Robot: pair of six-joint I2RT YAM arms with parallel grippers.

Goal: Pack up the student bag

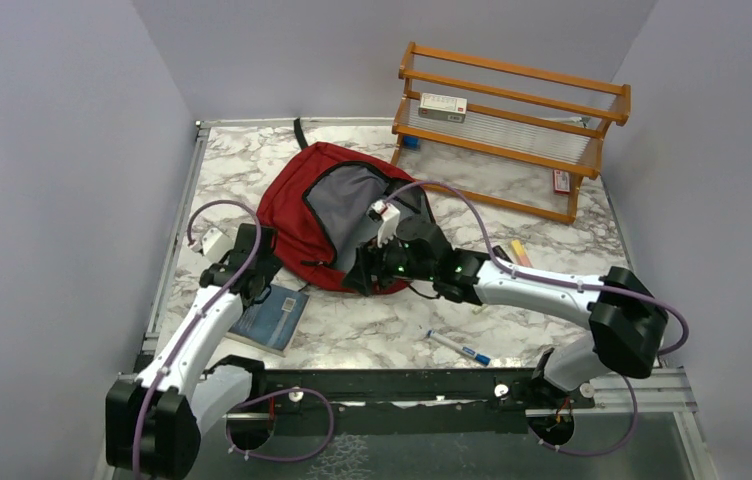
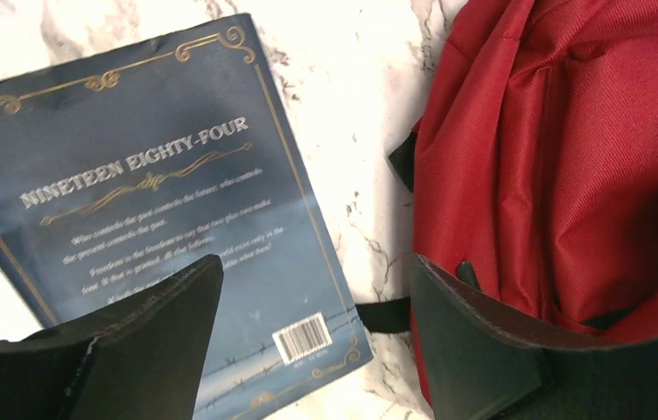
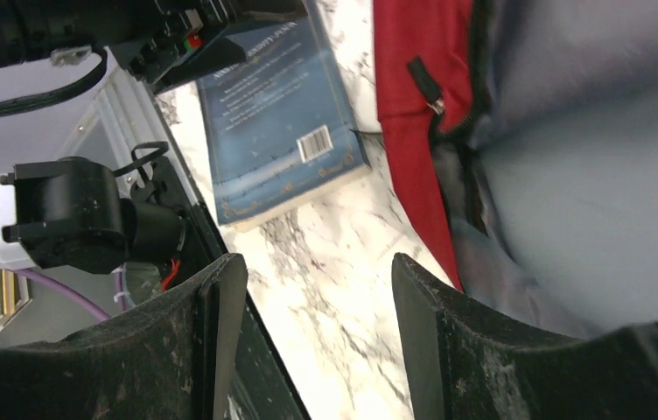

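A red backpack (image 1: pixel 292 210) with grey lining lies mid-table, unzipped. The blue-grey book (image 2: pixel 159 210), titled Nineteen Eighty-Four, lies flat left of it. My left gripper hangs open above the book's right side and the bag's edge, nothing between its fingers. My right gripper (image 1: pixel 362 272) is open over the bag's front part; in the right wrist view its empty fingers (image 3: pixel 203 324) frame table and the bag's edge.
A wooden rack (image 1: pixel 507 150) at the back right holds a white box (image 1: pixel 442 106) and a small red box (image 1: pixel 561 182). A marker (image 1: pixel 457 347) lies at the front. More stationery (image 1: pixel 520 252) lies beside the right arm.
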